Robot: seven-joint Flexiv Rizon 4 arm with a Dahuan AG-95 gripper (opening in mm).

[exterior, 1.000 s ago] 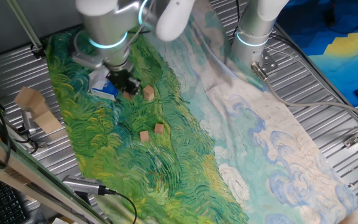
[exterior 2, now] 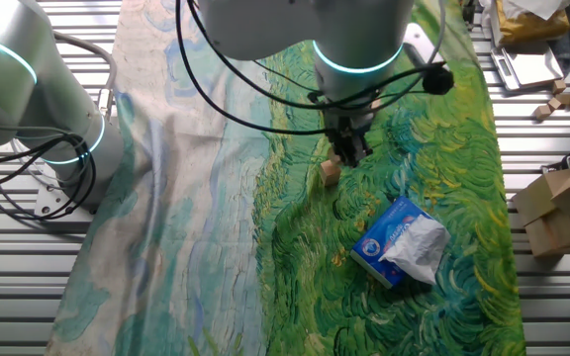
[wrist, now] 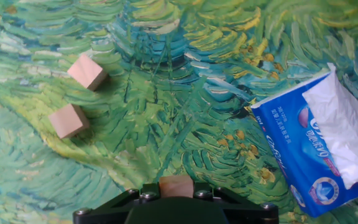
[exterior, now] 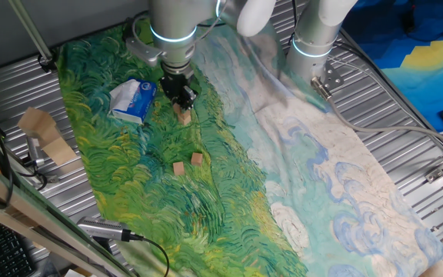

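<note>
In the wrist view, a small wooden block (wrist: 176, 185) sits between the fingertips of my gripper, which is shut on it. Exterior view 1 has the gripper (exterior: 181, 102) directly over another wooden block (exterior: 184, 118) on the cloth. That lower block (exterior 2: 331, 174) also shows under the fingers in exterior view 2. Whether the held block touches it cannot be told. Two more blocks (wrist: 87, 71) lie close together, apart from the gripper.
A blue tissue pack (exterior: 134, 101) with white tissue sticking out lies beside the gripper. The painted cloth (exterior: 229, 208) is mostly bare toward the front. An open cardboard box (exterior: 46, 132) stands off the cloth, and a camera (exterior: 103, 228) sits at the cloth's edge.
In exterior view 1 my gripper has moved right and slightly up in the picture, carrying its block from near the tissue pack to above the other block. The remaining blocks have not moved.
</note>
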